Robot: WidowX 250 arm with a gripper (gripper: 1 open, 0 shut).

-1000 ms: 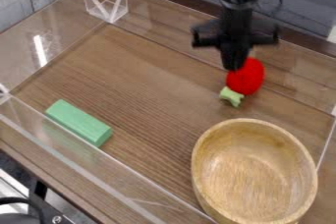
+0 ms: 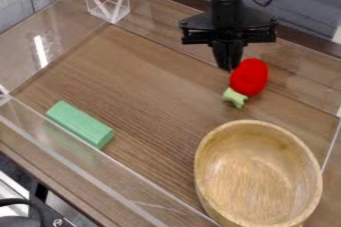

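The black gripper (image 2: pixel 229 54) hangs at the upper middle, its narrow tip shut with nothing visible between the fingers. It is just above and left of a red oval object (image 2: pixel 250 77), whose lower left has a light green piece (image 2: pixel 234 99). A green block (image 2: pixel 79 124) lies at the lower left. A large tan bowl (image 2: pixel 257 189) fills the lower right.
The wooden table (image 2: pixel 127 92) is otherwise clear across the middle and left. A clear plastic corner piece stands at the back left. Rails run along the left and back edges.
Over the last second the gripper moved slightly left.
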